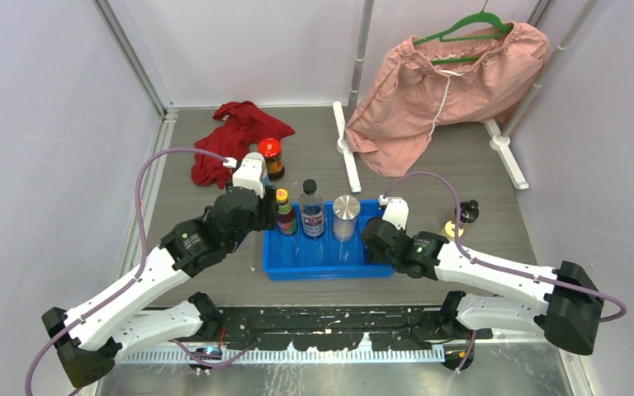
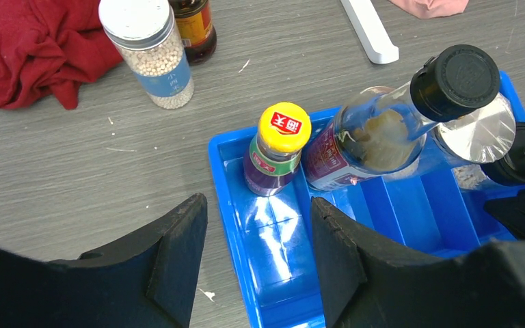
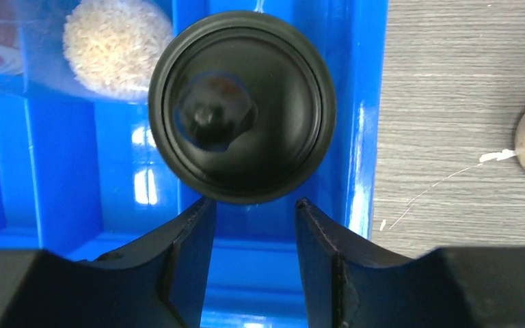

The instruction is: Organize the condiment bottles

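Observation:
A blue divided tray (image 1: 297,268) holds a yellow-capped bottle (image 2: 273,157), a clear dark-capped bottle (image 1: 314,216), a silver-lidded jar (image 1: 346,216) and a black-lidded jar (image 3: 243,109). My right gripper is open over the black-lidded jar, largely hiding it in the top view. My left gripper stands open above the tray's left end, with nothing between its fingers. A white-lidded jar (image 2: 152,55) and a red-lidded jar (image 1: 271,158) stand behind it on the table.
A red cloth (image 1: 239,132) lies back left; a pink garment (image 1: 404,107) hangs back right beside white stand feet. A dark-topped bottle (image 1: 467,211) and a pale round lid (image 1: 453,230) are right of the tray.

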